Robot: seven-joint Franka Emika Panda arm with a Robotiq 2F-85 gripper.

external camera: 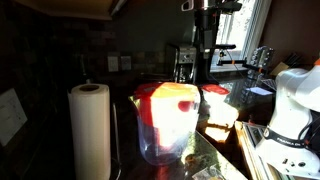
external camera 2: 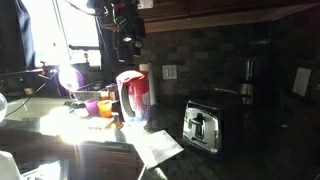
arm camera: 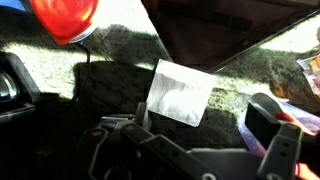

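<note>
High above the counter, my gripper points down with its fingers wide apart, and nothing shows held between them. In exterior view 1 the gripper [external camera: 208,45] hangs at the upper right, behind the pitcher; exterior view 2 has it [external camera 2: 128,38] near the upper cabinets. On the counter lies a flat white square sheet [arm camera: 180,93], seen beyond the finger gap in the wrist view. The same sheet [external camera 2: 157,148] sits in front of a clear pitcher [external camera 2: 133,97] with a red lid and handle. The pitcher [external camera: 168,120] stands upright.
A silver toaster [external camera 2: 203,127] stands right of the sheet in exterior view 2. Left of the pitcher are pink-purple cups [external camera 2: 98,108] and an orange item. A paper towel roll [external camera: 90,130] stands upright. Bright window glare washes out part of the counter.
</note>
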